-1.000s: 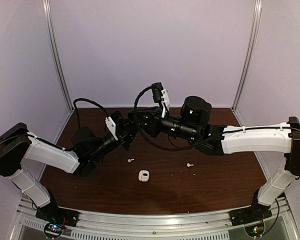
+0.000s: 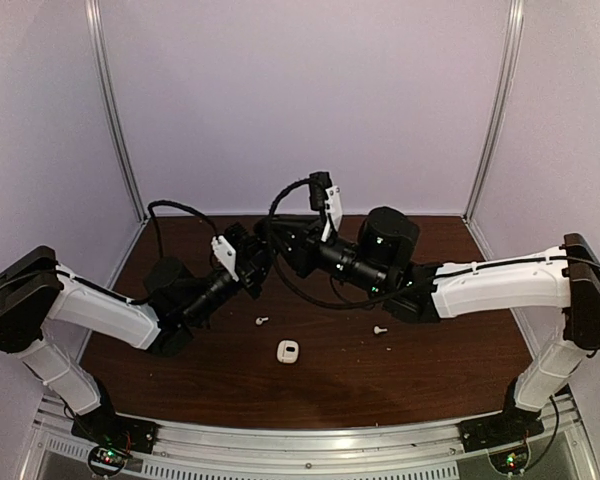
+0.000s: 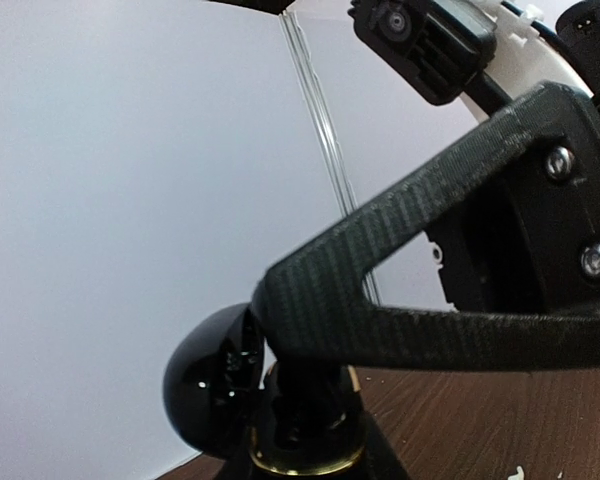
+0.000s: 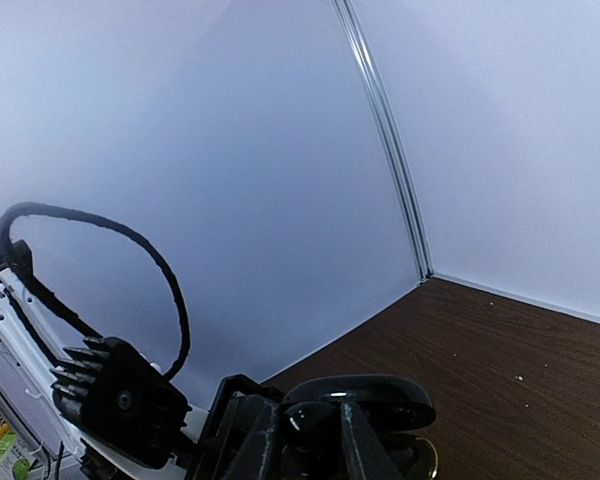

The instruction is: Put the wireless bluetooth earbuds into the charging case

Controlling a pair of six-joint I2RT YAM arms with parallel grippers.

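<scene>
A glossy black charging case is up in the air where my two grippers meet. Its rounded lid (image 3: 208,385) stands raised, and the base with its gold rim (image 3: 310,466) is below. My left gripper (image 2: 258,252) is shut on the case; its fingertips are mostly hidden. From the other side my right gripper reaches in at the open case, its fingers a little apart. Something dark and shiny shows between them, too dark to tell as earbud or case. On the table lie a white case (image 2: 288,351) and two white earbuds, one left (image 2: 261,321), one right (image 2: 379,330).
Both wrists are close together, the right wrist camera (image 3: 410,28) and the left wrist camera (image 4: 122,402) near the work. A black cable loops over the right gripper. The front of the brown table (image 2: 200,385) is mostly bare, with pale walls around it.
The right arm has shifted slightly left and lower, its wrist tilting a little. The left arm and the white things on the table stay put.
</scene>
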